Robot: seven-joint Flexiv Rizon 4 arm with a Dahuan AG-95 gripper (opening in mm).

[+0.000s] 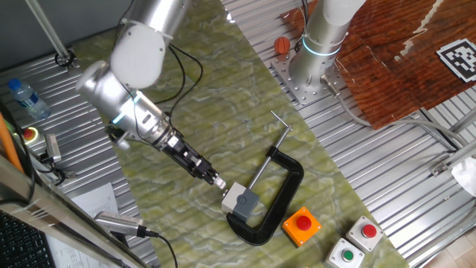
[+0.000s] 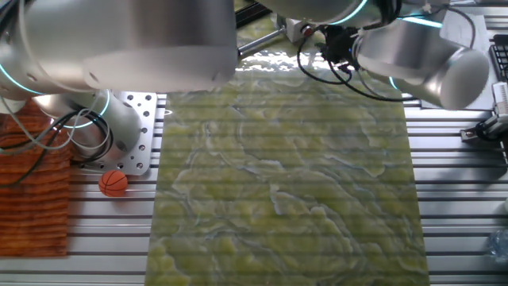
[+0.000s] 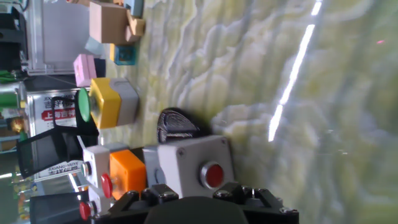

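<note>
A light and dark grey button box (image 1: 236,198) stands on the green marbled mat, against the lower end of a black C-clamp (image 1: 290,193). Its red button (image 3: 212,175) faces my camera in the wrist view. My gripper (image 1: 219,182) is just up and left of the box in exterior view 1, pointing towards its button side. The fingertips look close together, with nothing visible between them, and contact with the button cannot be made out. Dark gripper parts cover the lower edge of the box in the wrist view.
Right of the clamp sits an orange box with a red button (image 1: 303,226). Beyond it are a red-button box (image 1: 365,232) and a green-button box (image 1: 345,254). My arm's base (image 1: 305,74) stands at the mat's edge. Much of the mat (image 2: 278,183) is bare.
</note>
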